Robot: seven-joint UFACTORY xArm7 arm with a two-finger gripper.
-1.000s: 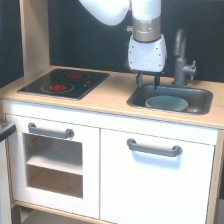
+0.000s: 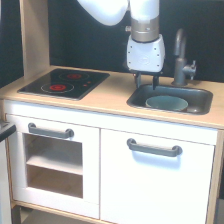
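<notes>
My gripper [image 2: 146, 82] points down over the back left part of the sink [image 2: 200, 101]. Its two dark fingers stand apart, and nothing shows between them. In the dark sink basin lies a round grey-green dish [image 2: 167, 103], to the right of the fingertips and nearer the front. From this view I cannot tell whether the fingertips touch the sink's rim.
A grey faucet [image 2: 181, 62] rises behind the sink. To the left is a black stovetop [image 2: 63, 83] with red burner rings, bare of objects. Wooden counter [image 2: 108, 95] lies free between them. White cabinet doors with dark handles are below.
My gripper has shifted very slightly to the left. The dish, the sink and the stovetop look the same.
</notes>
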